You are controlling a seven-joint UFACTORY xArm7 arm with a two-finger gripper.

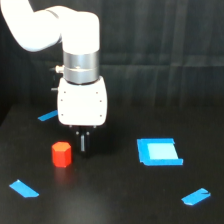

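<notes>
A red block (62, 154) sits on the dark table at the left. Just right of it and slightly behind, my gripper (84, 146) points down from the white arm (82, 103). Its dark fingers blend into the black background, so whether they are apart is unclear. No object shows held, and the block looks separate from the fingers.
On the right lies a pale square (162, 151) edged with blue tape (143, 152). Blue tape strips mark the table at front left (24, 188), front right (196, 197) and back left (48, 116). The middle of the table is clear.
</notes>
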